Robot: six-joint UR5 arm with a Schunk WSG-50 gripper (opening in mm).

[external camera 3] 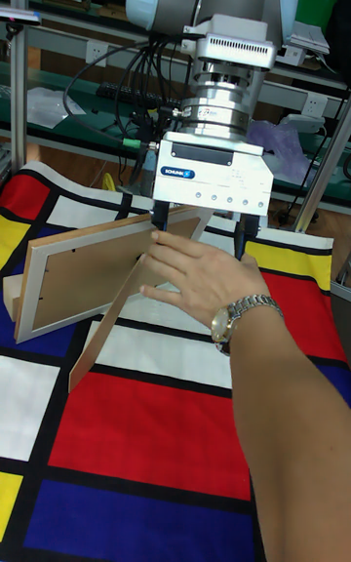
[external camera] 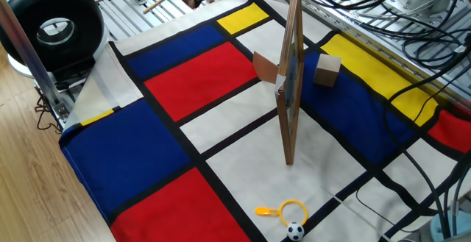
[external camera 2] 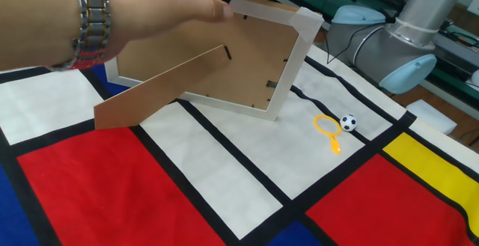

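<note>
My gripper [external camera 3: 202, 237] hangs above the far side of the cloth in exterior view 3, its two dark fingers spread wide apart, so it stands open. A person's hand [external camera 3: 203, 276] with a metal watch reaches up in front of the fingers and partly covers their tips. No object shows between them. A picture frame [external camera 3: 109, 268] stands upright on the cloth with its brown back and fold-out stand [external camera 3: 104, 328] facing that camera. Exterior view 1 catches the frame [external camera: 293, 80] nearly edge-on, with the gripper body cut off at the top edge.
A small wooden block [external camera: 327, 70] sits behind the frame. On a white patch lie a yellow-orange magnifier-like ring [external camera: 293, 211] and a small football [external camera: 295, 231], touching or nearly so. Black cables [external camera: 412, 87] hang along the right side. The coloured patches left of the frame are clear.
</note>
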